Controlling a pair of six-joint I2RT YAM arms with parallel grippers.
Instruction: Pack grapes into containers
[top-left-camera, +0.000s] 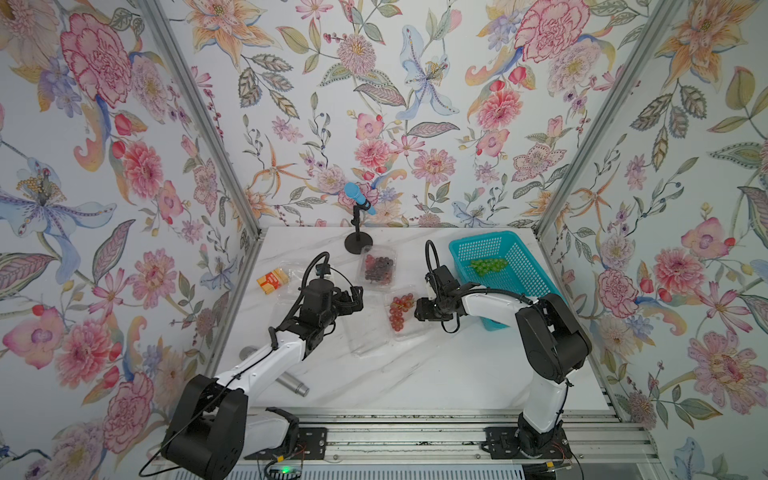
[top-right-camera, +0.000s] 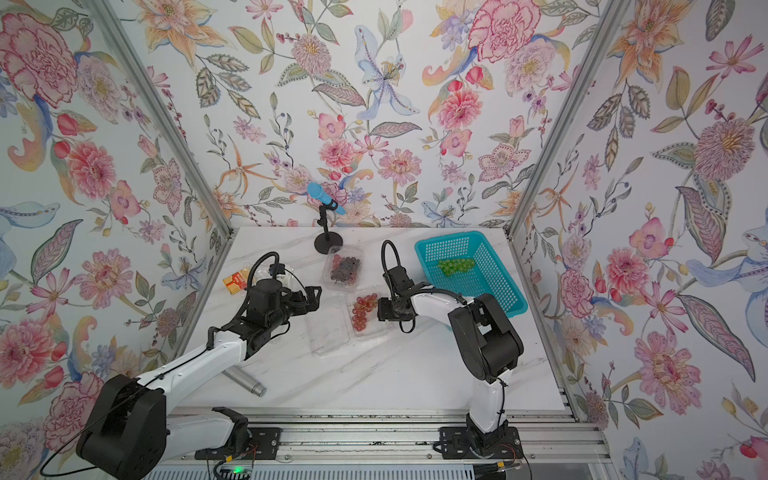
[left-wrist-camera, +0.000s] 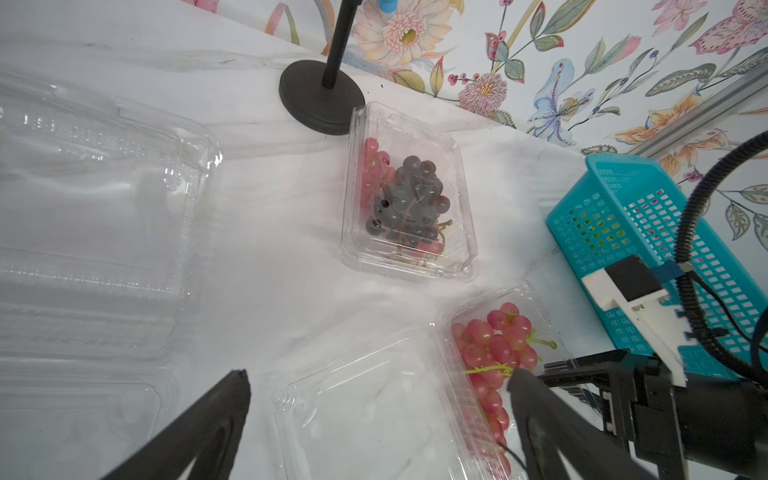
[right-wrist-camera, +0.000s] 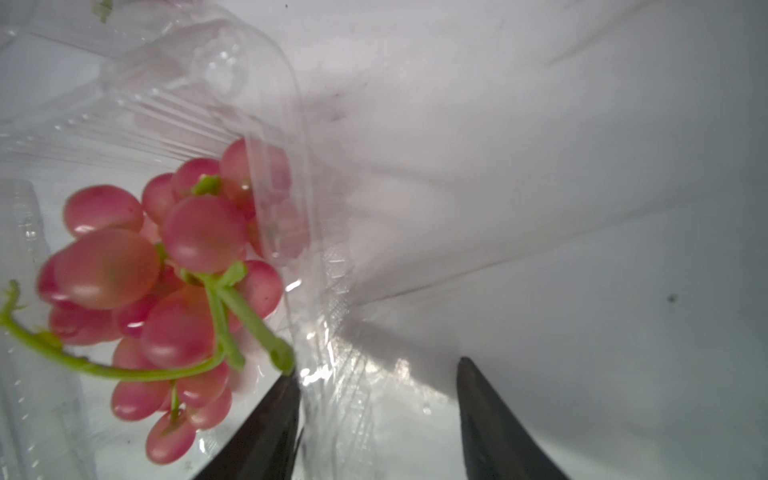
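Note:
Red grapes (right-wrist-camera: 184, 304) lie in the bottom half of an open clear container (left-wrist-camera: 472, 304), whose flat lid half (left-wrist-camera: 372, 408) spreads to its left. My right gripper is open at the container's right side. In the right wrist view, the clear side wall (right-wrist-camera: 316, 352) runs between its fingers, closer to the left one; contact cannot be told. My left gripper (top-left-camera: 357, 301) stands open above the lid side, its fingers empty. Dark and red grapes (left-wrist-camera: 412, 200) sit in another clear container (left-wrist-camera: 360, 240) further back. Green grapes (top-left-camera: 488, 265) lie in the teal basket (top-left-camera: 524, 264).
An empty clear container (left-wrist-camera: 88, 216) lies open at the left, with an orange packet (top-left-camera: 273, 281) beside it. A black stand (left-wrist-camera: 320, 96) rises behind the dark grapes' container. A metal cylinder (top-left-camera: 294, 385) lies at the front left. The table's front middle is clear.

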